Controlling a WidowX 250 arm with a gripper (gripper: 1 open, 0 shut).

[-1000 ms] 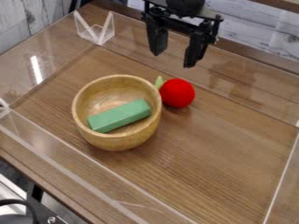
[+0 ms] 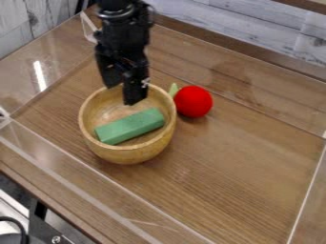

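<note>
A dark robot gripper [image 2: 129,91] hangs from the top over the left part of a wooden bowl [image 2: 163,143], its fingers apart with nothing visible between them. In the bowl lies a green block [image 2: 130,126], below the gripper. A red round object [image 2: 193,101] with a small green stem sits on the table just right of the bowl.
The wooden table [image 2: 242,181] is clear on the right and at the front. A white edge or panel borders it at the upper left, and a dark cable lies at the lower left corner.
The gripper has moved left and down, from over the back right of the table to above the bowl. The bowl, green block and red object have not visibly moved.
</note>
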